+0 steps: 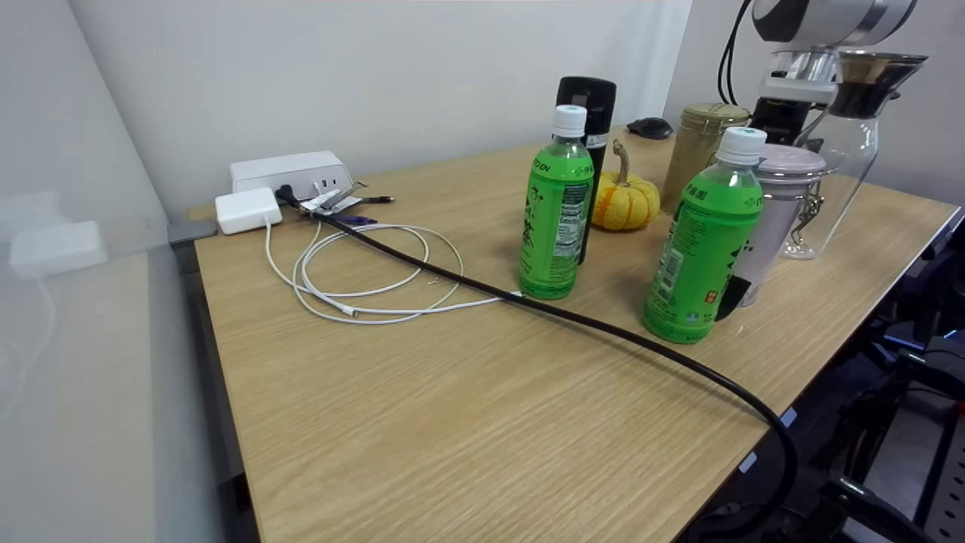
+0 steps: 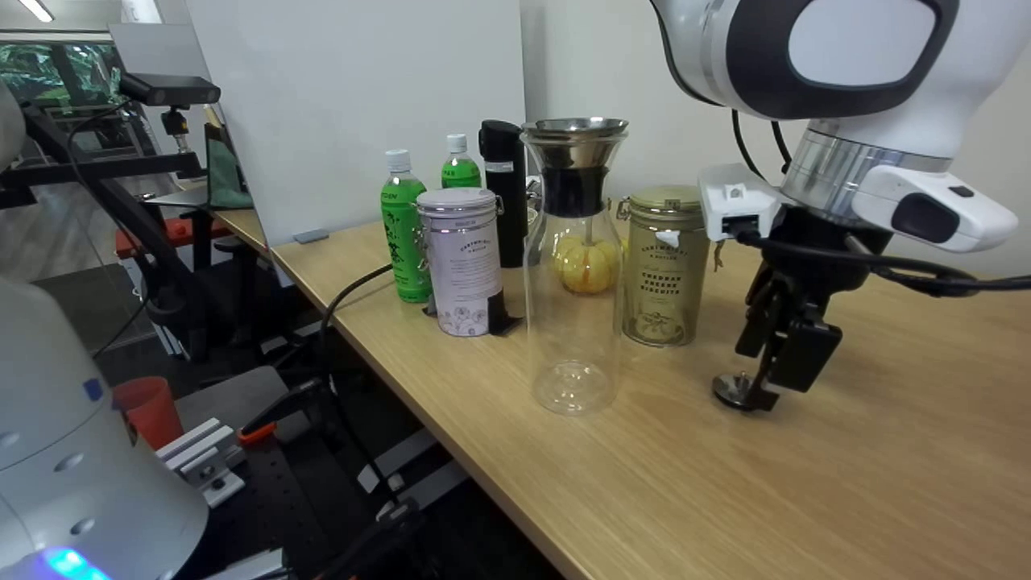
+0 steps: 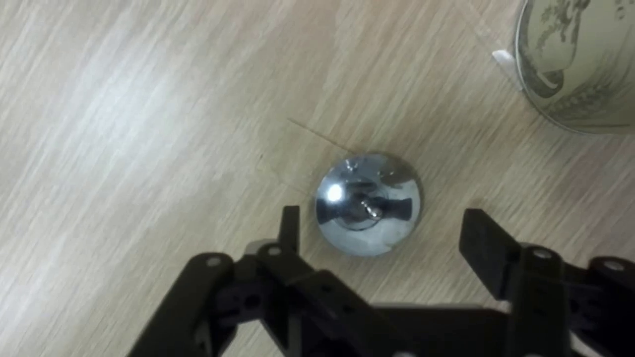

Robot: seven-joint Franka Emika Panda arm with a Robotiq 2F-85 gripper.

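Note:
A small round, shiny metal lid [image 3: 390, 233] with a little knob at its middle lies flat on the wooden table, seen whole in the wrist view. My gripper is open over it, pointing down, one black finger [image 3: 289, 229] to the left of the lid and the other to the right. Bare table shows on both sides, so neither finger appears to touch it. From the side in exterior view 2, the lid [image 2: 731, 388] sits low beside the black fingertips of the gripper [image 2: 778, 375]. Exterior view 1 hides the fingers and lid.
A glass carafe [image 2: 570, 333] with a metal-topped neck and a green-gold tin [image 2: 664, 280] stand close by. Farther off are a pink tin [image 2: 461, 271], green bottles [image 1: 553, 226], a small pumpkin [image 1: 626, 204] and a black cable [image 1: 592, 321]. Free table lies right of the gripper in exterior view 2.

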